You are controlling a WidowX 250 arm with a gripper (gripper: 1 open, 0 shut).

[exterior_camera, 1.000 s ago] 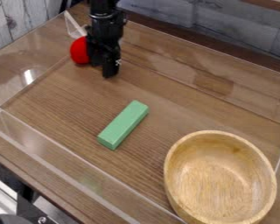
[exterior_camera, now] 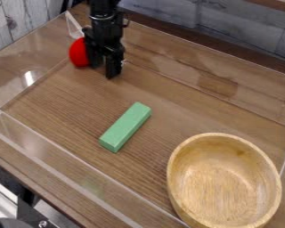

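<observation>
The black robot arm reaches in from the top of the camera view, with its gripper (exterior_camera: 103, 62) low over the wooden table at the upper left. A red round object (exterior_camera: 78, 52) sits just left of the gripper, partly behind it. The fingers are dark and small, so whether they are open or shut, or touch the red object, is unclear.
A green rectangular block (exterior_camera: 125, 126) lies diagonally at the lower middle of the table (exterior_camera: 192, 89). A large tan bowl (exterior_camera: 223, 178) stands at the bottom right. The middle and upper right of the table are clear.
The gripper has shifted very slightly beside the red object, which looks about where it was. The green block and bowl have not moved.
</observation>
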